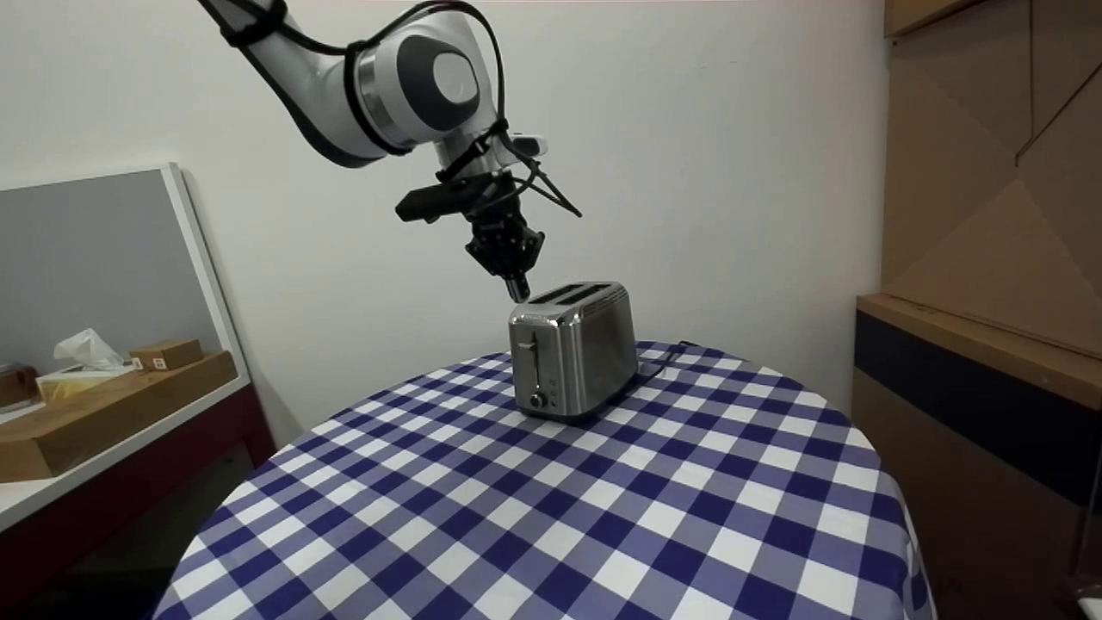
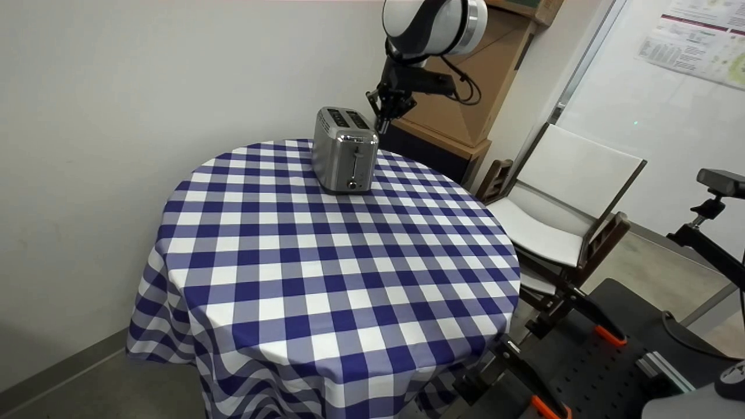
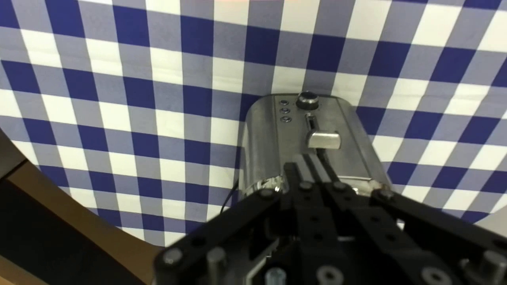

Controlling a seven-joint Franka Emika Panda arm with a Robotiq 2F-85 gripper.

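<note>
A silver two-slot toaster (image 1: 594, 356) stands upright on the checked tablecloth, its control face turned toward the table's open side. On that face are a lever (image 3: 324, 140) near the top of its slot and, at the bottom, a dark knob (image 3: 307, 100). In exterior view 2 the toaster (image 2: 342, 157) shows its lever (image 2: 357, 152) raised. My gripper (image 1: 518, 290) hangs beside the toaster's top edge, fingers pointing down. In the wrist view the gripper is shut, with nothing visible between its fingers. Both bread slots (image 2: 347, 119) look empty.
Round the toaster, the blue-and-white tablecloth (image 2: 279, 279) is bare. A dark cord (image 1: 666, 360) runs behind the toaster. The wall (image 1: 723, 155) is close at the back; cardboard panels (image 1: 992, 207) stand at the right. A chair (image 2: 559, 202) sits beyond the table.
</note>
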